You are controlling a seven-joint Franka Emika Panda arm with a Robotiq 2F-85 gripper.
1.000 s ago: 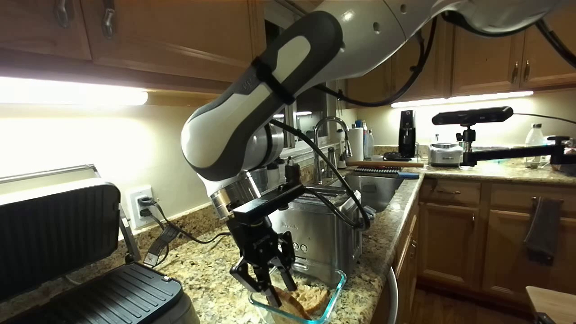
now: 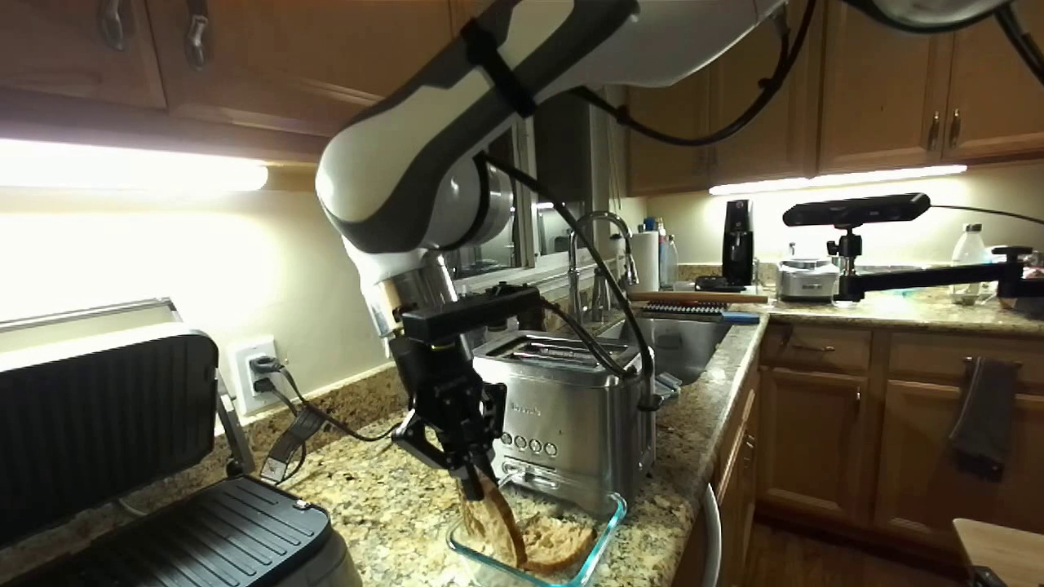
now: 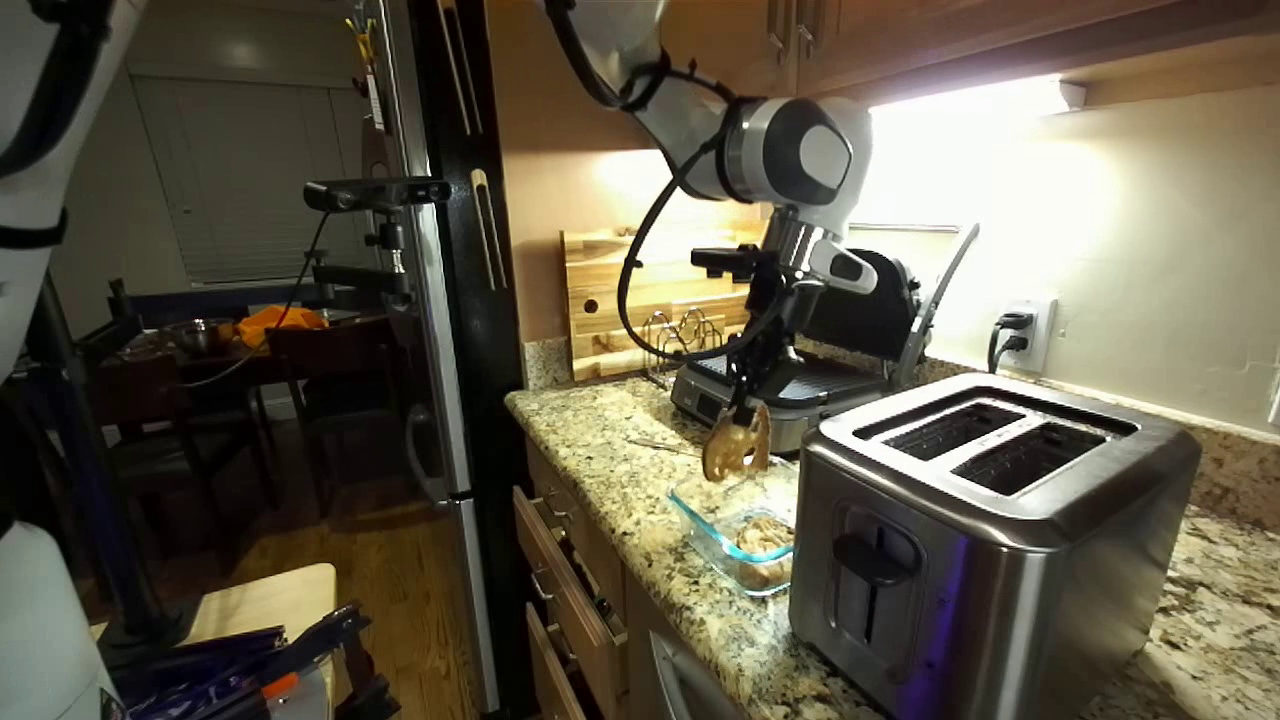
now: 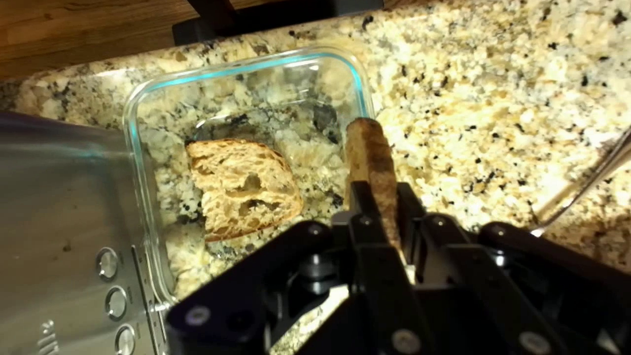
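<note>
My gripper is shut on a slice of bread (image 4: 369, 148), gripped by its upper edge so that it hangs on edge. In exterior view 2 this held slice (image 3: 734, 444) shows its face with holes in the crumb, raised above the counter. Below and beside it stands a glass container (image 2: 608, 533) with a teal rim. A second bread slice (image 4: 245, 189) lies flat inside the container, its crumb facing up. From the wrist view, the held slice appears at the container's rim on the side away from the toaster.
A steel two-slot toaster (image 3: 912, 576) stands close against one side of the container; its slots look empty. An open grill press (image 2: 210, 528) sits on the other side. The counter's front edge (image 4: 77, 68) runs near the container. A metal utensil (image 4: 582, 177) lies on the counter.
The gripper has closed from open around one slice and risen, lifting that slice partly up out of the container. The other slice stays in place.
</note>
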